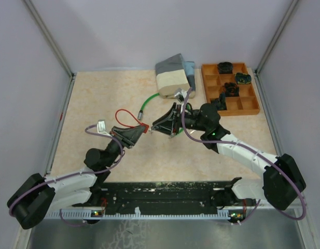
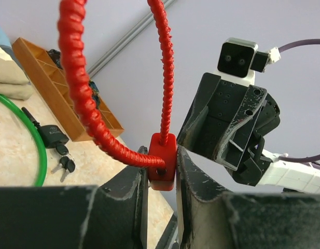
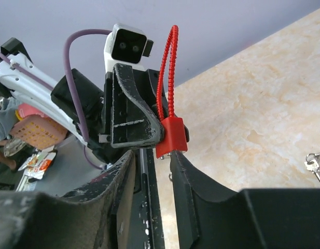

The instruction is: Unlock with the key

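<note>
A red padlock (image 1: 145, 128) with a long red cable shackle is held in my left gripper (image 1: 139, 132), shut on its body; the left wrist view shows the body (image 2: 162, 176) upright between the fingers. My right gripper (image 1: 155, 127) faces it from the right, very near, its fingers (image 3: 183, 181) part open in the right wrist view, just short of the padlock. A small metal piece shows under the padlock, too small to tell if it is a key. Loose keys (image 2: 66, 165) lie on the table beside a black padlock (image 2: 52, 136).
A green cable (image 1: 149, 99) lies behind the grippers. A folded cloth bundle (image 1: 171, 83) and a wooden compartment tray (image 1: 242, 106) with dark items stand at the back. The table's left and front middle are clear.
</note>
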